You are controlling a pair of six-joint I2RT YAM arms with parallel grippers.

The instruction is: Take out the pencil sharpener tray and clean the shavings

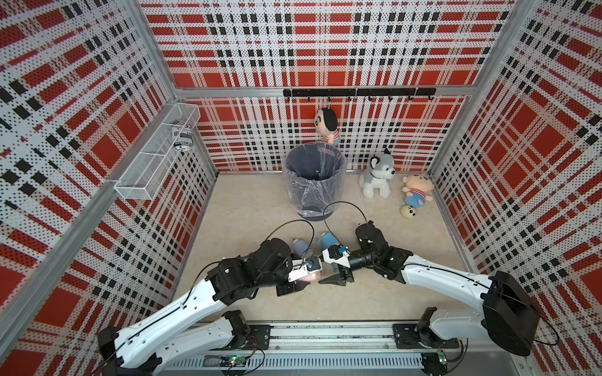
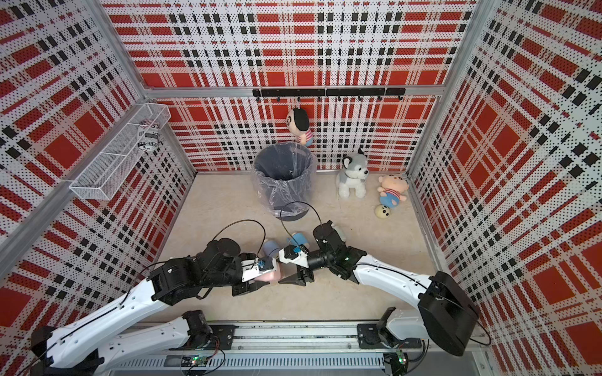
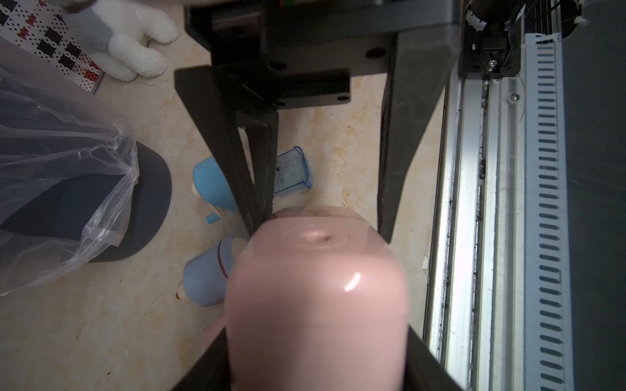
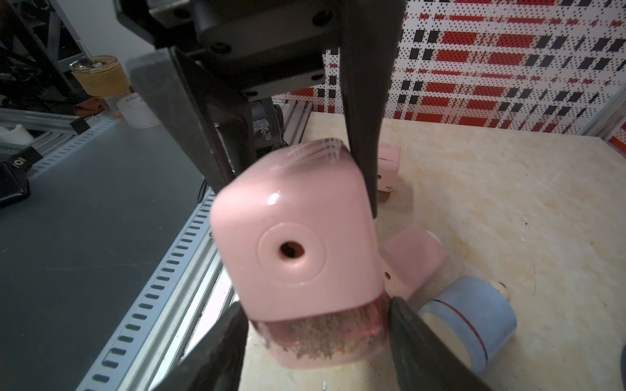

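Observation:
A pink pencil sharpener [image 4: 300,228] with a round pencil hole is held in the air between my two grippers. My left gripper is shut on its pink body. The sharpener's see-through tray [image 4: 319,333], speckled with dark shavings, sits at its lower end in the right wrist view. On either side of that tray stand the fingers of my right gripper, part open; whether they press on it cannot be told. From above, the sharpener [image 1: 312,275] is mostly covered by the grippers.
A lined trash bin [image 1: 313,178] stands at the back. Below the grippers lie a blue sharpener [image 3: 215,184], a clear blue tray [image 3: 292,170], a lavender sharpener [image 4: 472,319] and a pink sharpener [image 4: 414,257]. Plush toys sit at the back right; the table's right side is clear.

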